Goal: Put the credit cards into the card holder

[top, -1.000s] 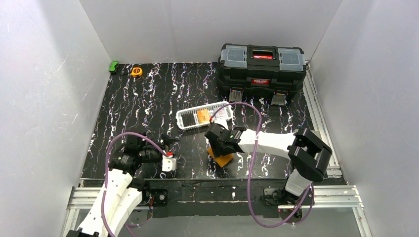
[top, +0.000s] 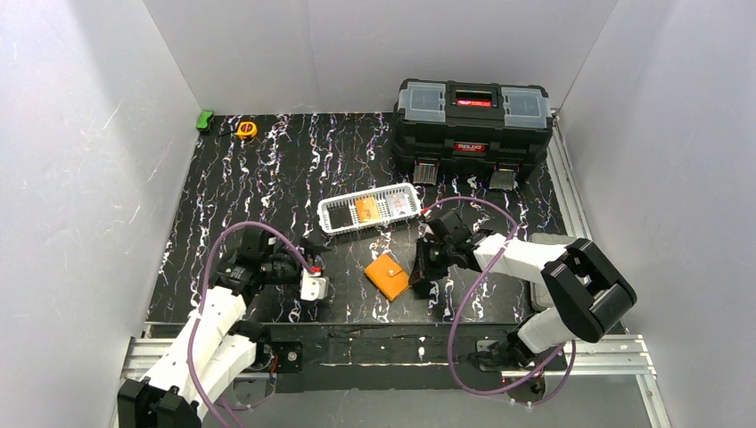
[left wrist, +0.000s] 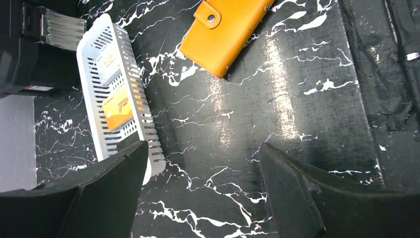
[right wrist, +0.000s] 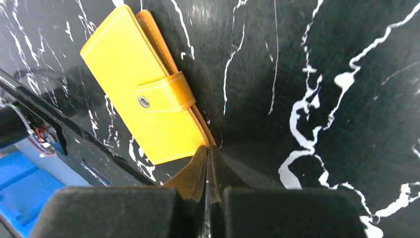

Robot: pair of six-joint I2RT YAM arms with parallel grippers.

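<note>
The orange leather card holder (top: pixel 386 276) lies on the marble table, its snap strap up. My right gripper is shut, fingertips touching the holder's edge beside the opening side; whether it pinches the leather is unclear. Left of the holder, my left gripper is open with nothing between its fingers, over bare table. Behind the holder a white slotted basket (top: pixel 325 220) holds several cards: an orange one (left wrist: pixel 117 108), a pale one (left wrist: pixel 108 64) and a dark one (top: pixel 341 216).
A black toolbox (top: pixel 472 134) stands at the back right. A tape measure (top: pixel 246 129) and a green object (top: pixel 205 120) sit at the back left. A grey object (top: pixel 548 239) is at the right edge. The table's middle left is clear.
My right gripper has moved off from over the holder to its right edge, uncovering it. The holder has shifted slightly left. My left arm has moved slightly toward the back and to the right.
</note>
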